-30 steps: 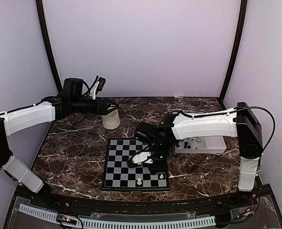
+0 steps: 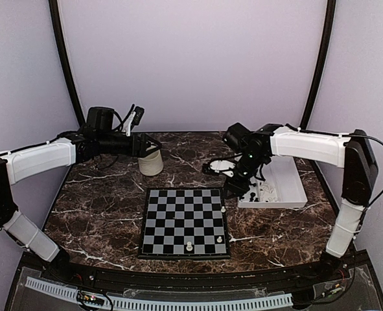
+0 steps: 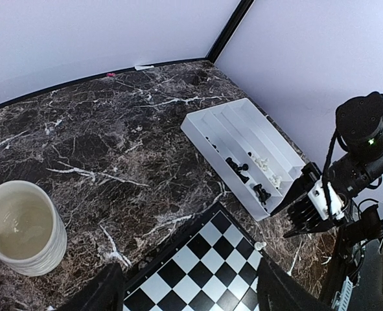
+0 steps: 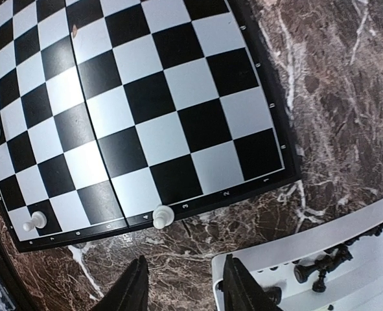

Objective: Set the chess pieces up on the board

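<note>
The checkered board (image 2: 186,220) lies flat at the table's front. Three white pieces stand on it: one at the front edge (image 2: 189,247), one by the near right corner (image 2: 220,240), and one white piece (image 4: 162,217) at the right edge, its base over the numbered border. My right gripper is open between the board and the white tray (image 4: 308,249), nothing between its fingers. Black pieces (image 4: 321,265) and white pieces (image 3: 261,162) lie in the tray's compartments. My left gripper hangs open and empty at the back left.
A cream-coloured round container (image 2: 151,163) stands behind the board, just below the left gripper. The tray's raised wall (image 3: 220,165) is close to the right gripper. Bare marble table (image 2: 100,220) extends left of the board.
My right arm has moved from over the board rightward and back, to beside the tray. The white piece at the board's right edge now shows in the top view. The left arm stayed still.
</note>
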